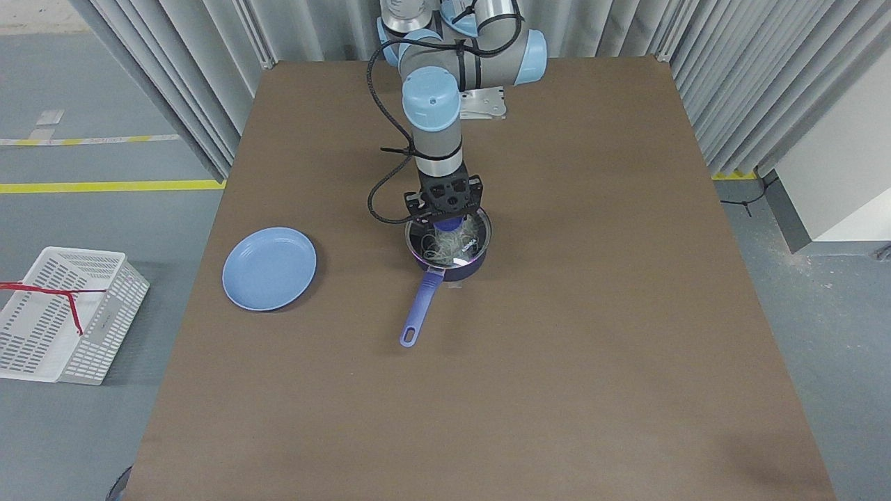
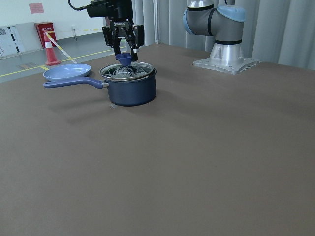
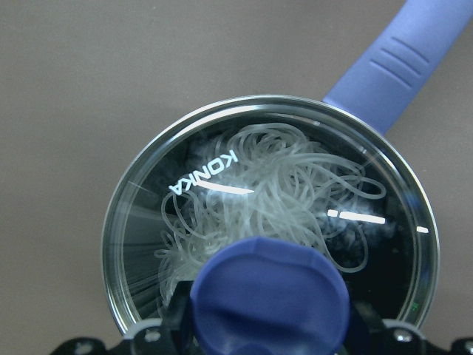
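A dark blue pot [image 2: 132, 93] with a long blue handle [image 1: 424, 302] stands on the table, covered by a steel-rimmed glass lid [image 3: 194, 251] with white noodle-like strands visible beneath. The lid's blue knob [image 3: 270, 296] sits directly between the fingers of my gripper [image 2: 124, 49], which is lowered over the pot. In the wrist view the fingertips are partly hidden at either side of the knob; whether they are closed on it is hard to tell.
A blue plate [image 1: 268, 268] lies on the brown table [image 1: 601, 317] left of the pot in the front view. The right and near parts of the table are clear. A white basket [image 1: 108, 334] stands on the floor at the left.
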